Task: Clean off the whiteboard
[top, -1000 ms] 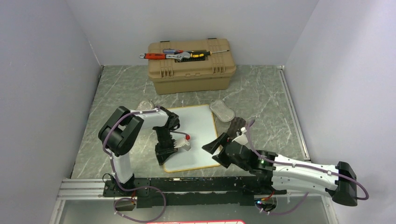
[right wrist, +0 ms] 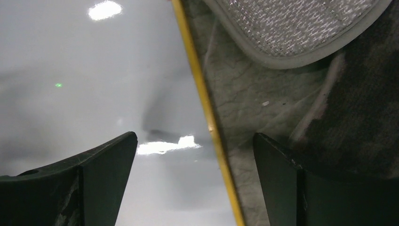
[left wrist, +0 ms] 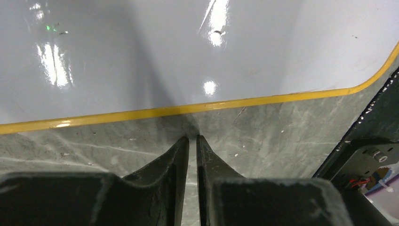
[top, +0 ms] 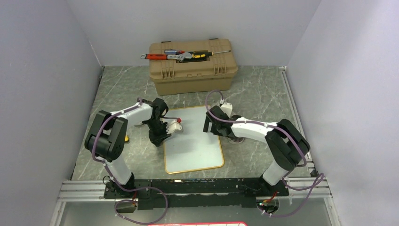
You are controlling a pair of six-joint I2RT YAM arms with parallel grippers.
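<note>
The whiteboard (top: 193, 150), white with a yellow rim, lies flat on the grey table. Small dark specks show on its surface in the left wrist view. Over the board's left edge is my left gripper (top: 159, 140); its fingertips (left wrist: 182, 143) stand a narrow gap apart, with only table visible between them. My right gripper is wide open above the board's right edge, holding nothing. To the right of that edge lies a dark brown fuzzy item (right wrist: 362, 108), partly out of frame; I cannot tell whether it is an eraser or a cloth.
A grey mesh pad (right wrist: 301, 28) lies beside the board's right edge. Behind the board stands a tan toolbox (top: 193, 84) with tools (top: 181, 56) on top. A small yellow object (top: 126, 138) sits left of the board, near my left arm. The board's front half is clear.
My right arm has swung back and left to the board's right edge, covering the mesh pad and brown item from above. My left gripper has shifted back and left toward the board's left edge.
</note>
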